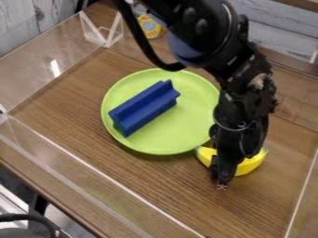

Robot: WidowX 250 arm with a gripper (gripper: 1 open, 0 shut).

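A yellow object (247, 163), banana-like, lies on the wooden table just right of a green plate (173, 134). My black gripper (221, 167) is down over it and shut on it, hiding its middle. A blue block (141, 111) rests on the left side of the plate.
Clear plastic walls (37, 74) border the table at the left and upper left. A small yellow item (152, 25) is at the back, partly behind the arm. Bare wood (112, 177) lies at the lower left and to the right.
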